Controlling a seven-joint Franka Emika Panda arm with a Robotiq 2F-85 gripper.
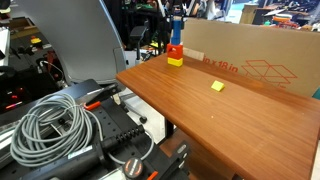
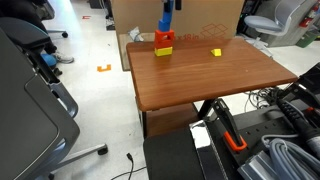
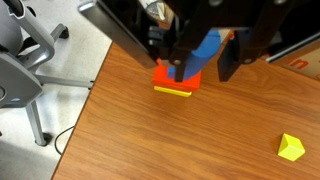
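A stack stands at the table's far left corner in exterior view 1: a yellow block point(image 1: 175, 62) at the bottom, a red block point(image 1: 175, 51) on it, a small blue cube on top and another blue block point(image 1: 175, 32) above it. My gripper point(image 1: 177, 13) is at the top edge of that view, by the blue block's upper end. From the wrist, the blue block point(image 3: 207, 46) shows between the two dark fingers, which stand apart; whether either touches it cannot be told. Below it are the red block point(image 3: 172, 79) and a strip of the yellow block point(image 3: 172, 92). The gripper appears part open.
A small yellow block point(image 1: 217, 86) lies alone on the wooden table point(image 1: 215, 120), right of the stack. A cardboard panel point(image 1: 250, 55) stands along the back edge. Most of the tabletop is clear. Coiled cable point(image 1: 50, 130) lies in front at the left.
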